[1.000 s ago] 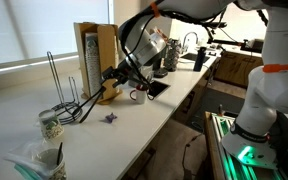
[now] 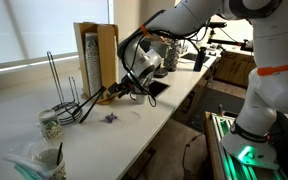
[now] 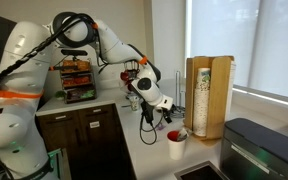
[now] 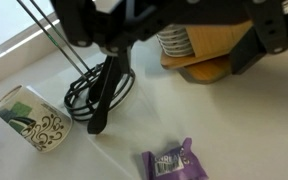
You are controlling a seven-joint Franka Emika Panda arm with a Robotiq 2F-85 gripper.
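A small purple packet (image 4: 174, 162) lies on the white counter, at the lower edge of the wrist view; it is a small dark patch (image 2: 111, 118) in exterior view 1. My gripper is open above the counter, with nothing between its fingers. In the wrist view a black utensil (image 4: 106, 97) reaches down on the left, by the wire rack, and one dark finger is at the upper right. From outside, the gripper (image 2: 120, 94) appears close to the packet and in front of the wooden holder.
A patterned canister (image 4: 34, 118) stands beside a black wire rack (image 4: 102, 92). The wooden holder (image 2: 108, 55) is at the back by the wall. A white container with things in it (image 3: 190, 147) stands farther along. The front middle of the counter is clear.
My arm and gripper have come down toward the counter, and the gripper now partly covers the white mug behind it. The packet looks unmoved.
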